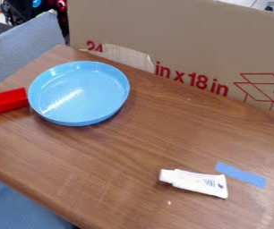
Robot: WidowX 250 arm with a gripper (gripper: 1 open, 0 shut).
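A light blue round plate [79, 92] lies on the wooden table [127, 156] at the upper left. A white tube with a cap [194, 182] lies on its side at the lower right, just below a short strip of blue tape [240, 174]. A red object [4, 101] reaches in from the left edge, beside the plate; what it is cannot be told. No gripper can be made out in the camera view.
A cardboard box wall [187, 40] runs along the back. Grey-blue fabric [14, 58] borders the table at the left. The middle of the table, between plate and tube, is clear.
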